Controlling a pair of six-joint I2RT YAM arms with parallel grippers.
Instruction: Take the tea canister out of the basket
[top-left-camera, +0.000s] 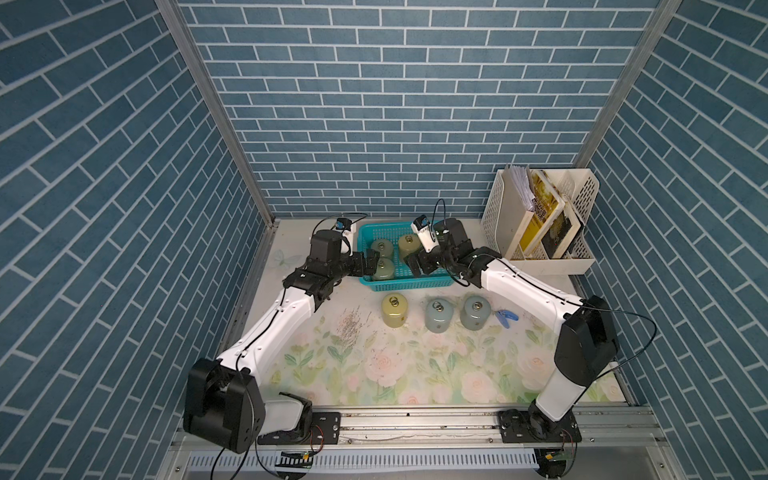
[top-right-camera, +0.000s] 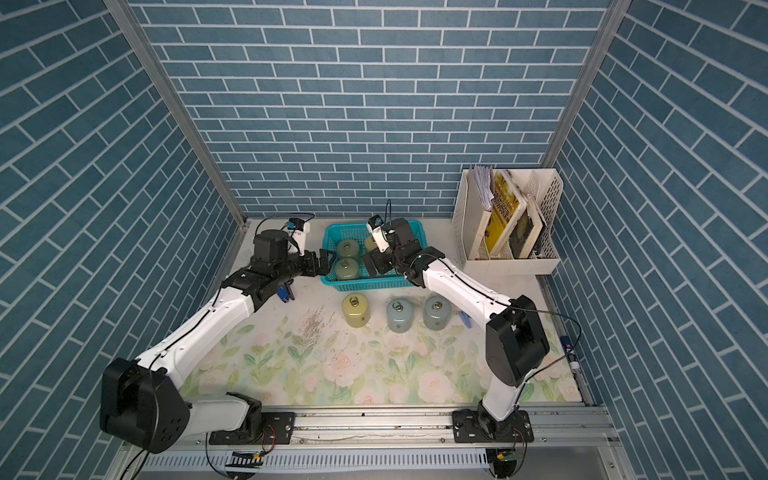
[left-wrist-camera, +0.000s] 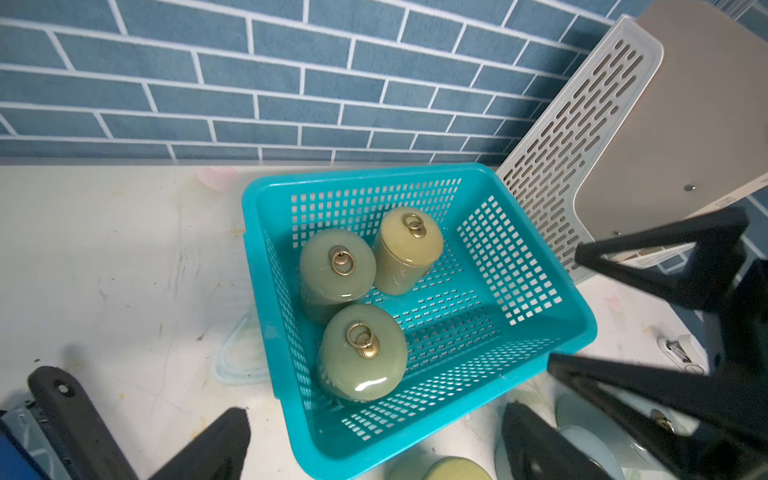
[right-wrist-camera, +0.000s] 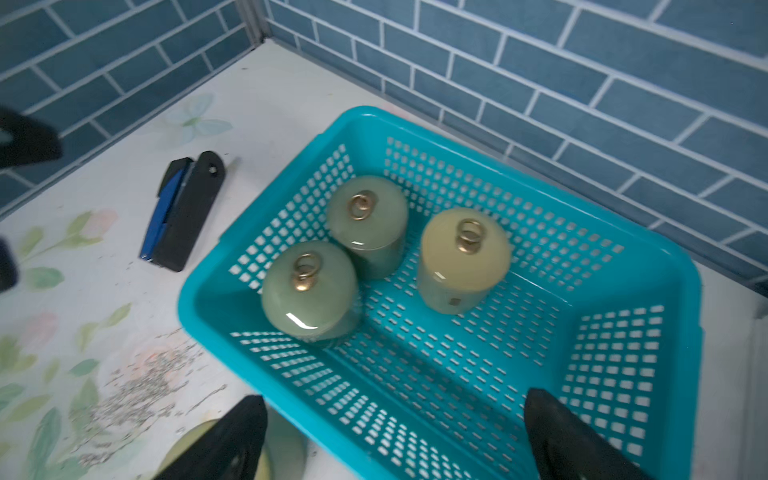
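Note:
Three lidded tea canisters stand in the teal basket (left-wrist-camera: 260, 200). Two are green, a rear one (left-wrist-camera: 337, 264) and a front one (left-wrist-camera: 364, 360), along its left side. Beside the rear one is a yellow canister (left-wrist-camera: 409, 248). In the left wrist view my left gripper shows its fingers wide apart, nothing between them, near the basket's front left corner. My right gripper is open and empty above the basket's front part; its fingers also show from the side at the right of the left wrist view. The top views partly hide the yellow canister behind my right gripper.
In front of the basket stand a yellow-green canister (top-left-camera: 394, 310) and two blue-grey ones (top-left-camera: 438, 315). Blue clippers (top-left-camera: 506, 317) lie to their right. A black and blue stapler (right-wrist-camera: 185, 212) lies left of the basket. A white file rack (top-left-camera: 588, 200) fills the back right.

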